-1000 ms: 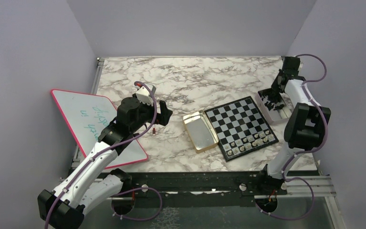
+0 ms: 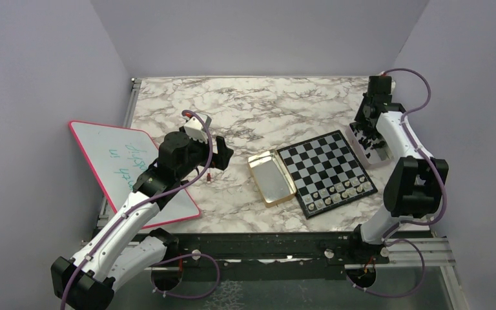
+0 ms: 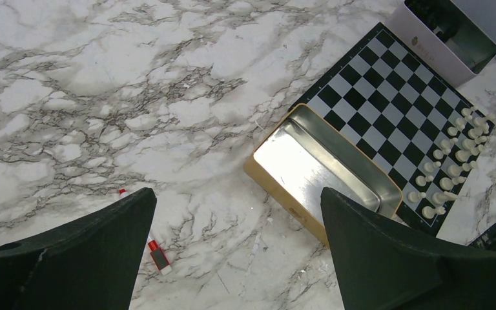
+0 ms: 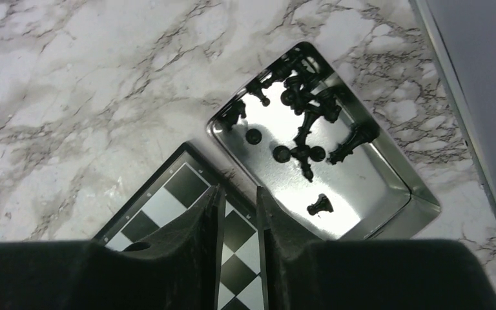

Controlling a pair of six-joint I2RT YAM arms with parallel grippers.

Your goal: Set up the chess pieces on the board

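The chessboard (image 2: 318, 161) lies flat on the table, with white pieces (image 2: 344, 189) standing in two rows along its front edge. Its remaining squares look empty. To its right, a box (image 4: 387, 216) holds several black pieces (image 4: 303, 153), most of them tumbled together at one end. Over the board's corner beside this box is my right gripper, its fingers a narrow gap apart and nothing seen between them. My left gripper is wide open and empty, above the table left of the board.
An empty gold-rimmed tray (image 2: 272, 177) adjoins the board's left side. A red-and-white marker (image 3: 158, 256) lies beneath my left gripper, and a whiteboard (image 2: 123, 165) leans at the left. The table's back middle is clear; a wall stands close beyond the black pieces' box.
Over the last second my right arm has swung left, and lately a little toward the front, near the box. The left arm, board and white pieces have stayed still.
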